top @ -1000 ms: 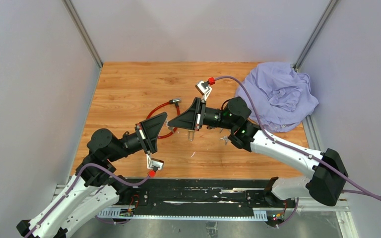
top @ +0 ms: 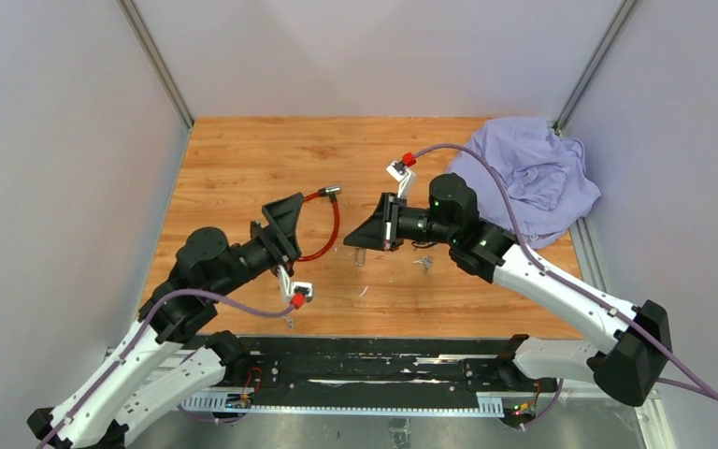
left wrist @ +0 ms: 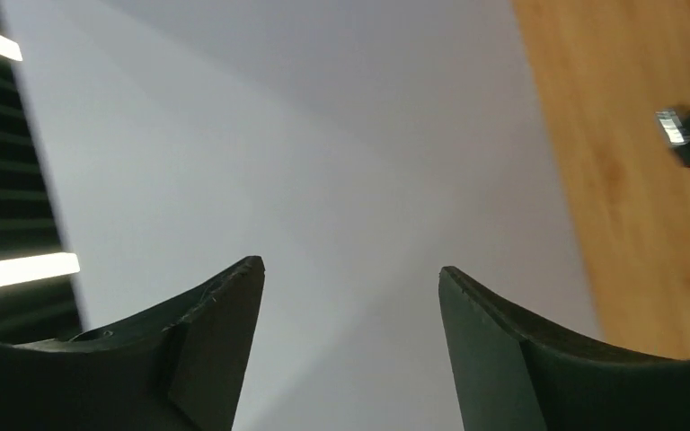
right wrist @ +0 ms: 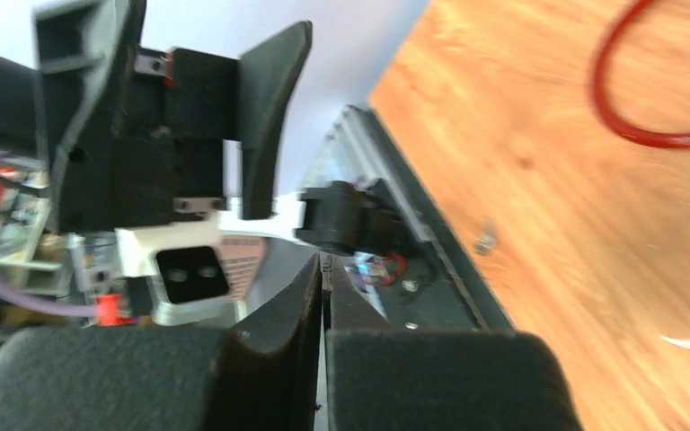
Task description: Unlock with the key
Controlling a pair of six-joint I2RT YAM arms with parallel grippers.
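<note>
A red cable lock (top: 337,224) curves over the table, its silver end (top: 331,191) lying toward the back. Below the right gripper's tip, partly covered, is a small metal piece (top: 360,256). A bunch of small keys (top: 424,263) rests under the right arm. Another small metal item (right wrist: 485,239) lies close to the table's front edge; I cannot tell if it is a key or a lock. My left gripper is open and empty, raised above the left part of the cable. My right gripper is shut, nothing showing between its fingertips.
A crumpled lilac cloth (top: 533,178) fills the back right corner. A small white scrap (top: 364,291) lies on the wooden table (top: 243,154), whose back left part is clear. Pale walls stand on the sides and at the back.
The two grippers' tips were together, with something small and metallic between them. Now they are apart: the right has drawn away rightward, and the left has shifted and turned slightly.
</note>
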